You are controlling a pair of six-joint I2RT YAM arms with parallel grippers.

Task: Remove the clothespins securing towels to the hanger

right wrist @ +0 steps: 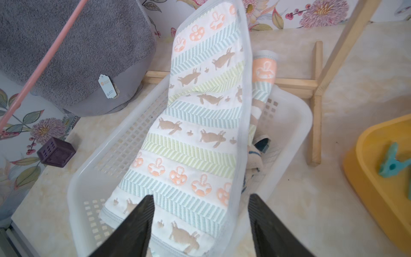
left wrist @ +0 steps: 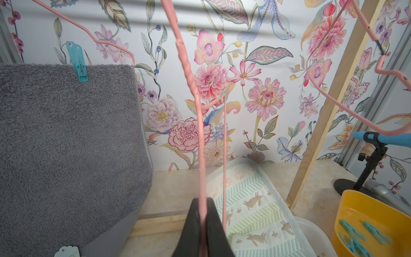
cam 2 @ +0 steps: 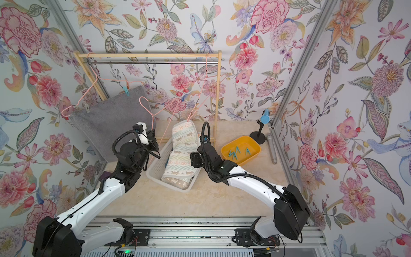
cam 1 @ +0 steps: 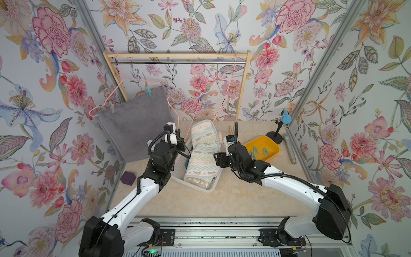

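Observation:
My left gripper is shut on a pink hanger (left wrist: 199,128) in the left wrist view. A grey towel (left wrist: 68,145) hangs to its left, with a blue clothespin (left wrist: 78,60) on its top edge; a paler clothespin (cam 1: 111,107) shows farther left in the top left view. My right gripper is part open above a white patterned towel (right wrist: 188,141), which lies in a white basket (right wrist: 83,184) with nothing visibly gripped.
A yellow tray (cam 1: 271,145) with several blue clothespins sits on the right, beside a black stand (cam 1: 276,136). The wooden rack (cam 1: 239,94) stands behind the basket; a purple block (cam 1: 128,178) lies left. The front table is clear.

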